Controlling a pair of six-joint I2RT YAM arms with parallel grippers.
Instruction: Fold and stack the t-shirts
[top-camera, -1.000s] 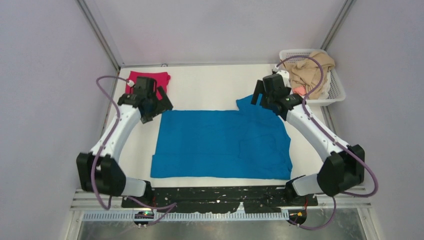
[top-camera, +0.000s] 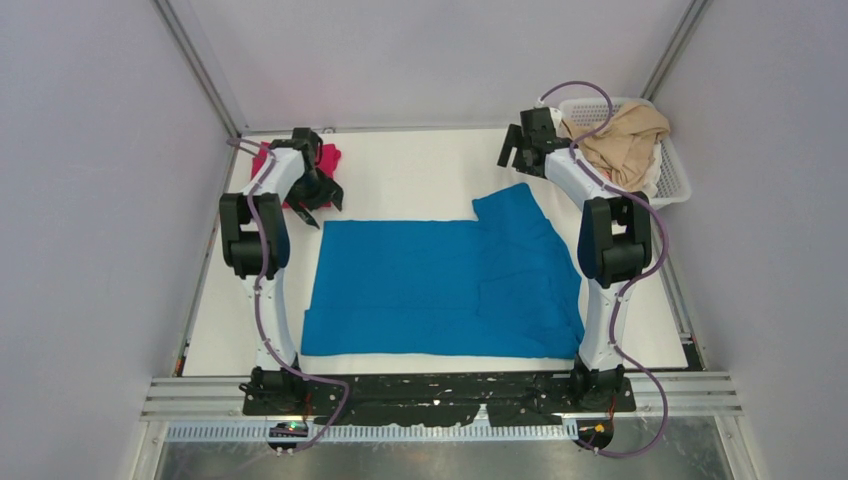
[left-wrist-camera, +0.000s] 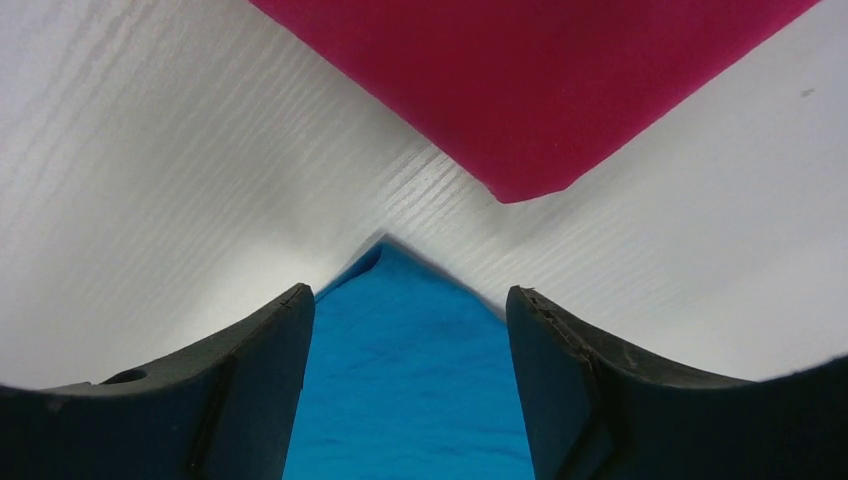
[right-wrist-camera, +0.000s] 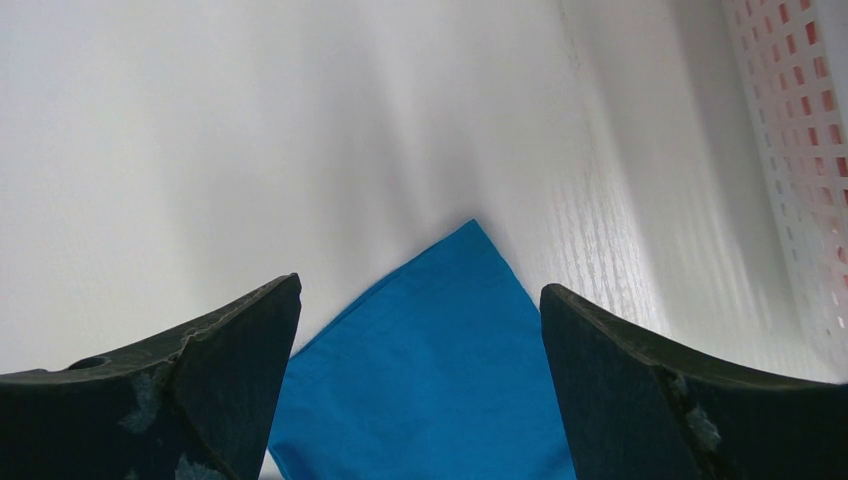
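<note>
A blue T-shirt (top-camera: 400, 270) lies spread across the front and middle of the table, with a flap reaching up at the back right. A folded red shirt (top-camera: 330, 155) lies at the back left, partly under my left arm. My left gripper (top-camera: 326, 215) is open over the blue shirt's back-left corner (left-wrist-camera: 400, 280), with the red shirt's corner (left-wrist-camera: 530, 150) just beyond. My right gripper (top-camera: 510, 165) is open above the blue flap's corner (right-wrist-camera: 460, 260), with nothing between its fingers.
A white basket (top-camera: 676, 180) holding beige and other cloth (top-camera: 625, 135) stands at the back right, beside my right gripper. The back middle of the white table (top-camera: 420, 165) is clear.
Both arms have moved toward the back of the table over the last second. The shirts look unchanged.
</note>
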